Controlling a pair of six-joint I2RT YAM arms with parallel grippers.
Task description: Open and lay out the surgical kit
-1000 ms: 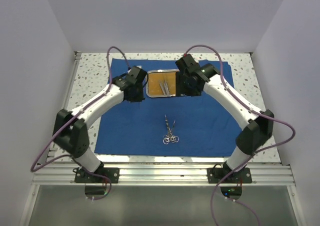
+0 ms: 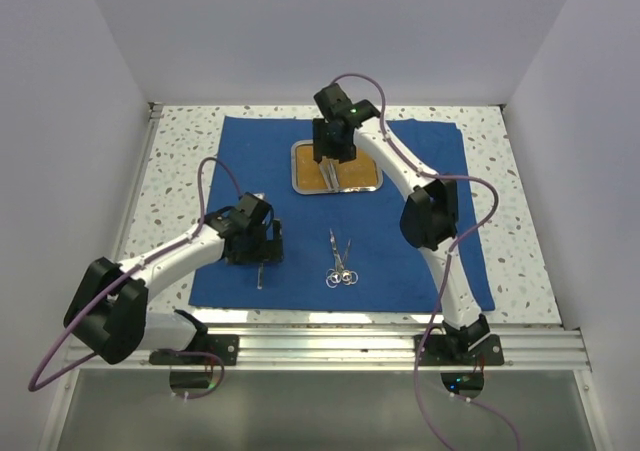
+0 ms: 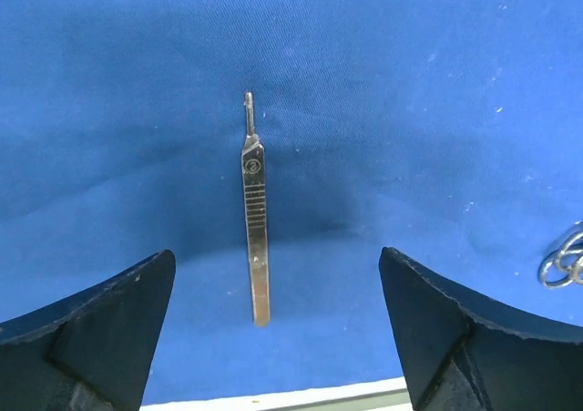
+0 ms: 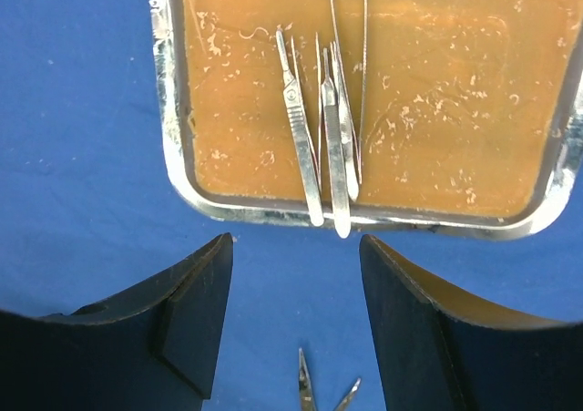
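Observation:
A scalpel handle (image 3: pixel 256 231) lies alone on the blue cloth, between my left gripper's open fingers in the left wrist view and below them. My right gripper is part open above the near edge of the metal tray (image 4: pixel 171 101), which holds several slim steel instruments (image 4: pixel 301 142) on an orange base, two handles reaching over the near rim. In the top view, scissor-like ringed instruments (image 2: pixel 341 274) lie on the cloth between the two arms.
The blue cloth (image 2: pixel 400 261) covers most of the speckled table (image 2: pixel 512 221), with bare cloth around the tray. A metal rail runs along the table's front edge, and walls stand at the back and sides.
My left gripper has come down toward the front left, with a handle now lying below it. My right gripper has moved left and back over the tray.

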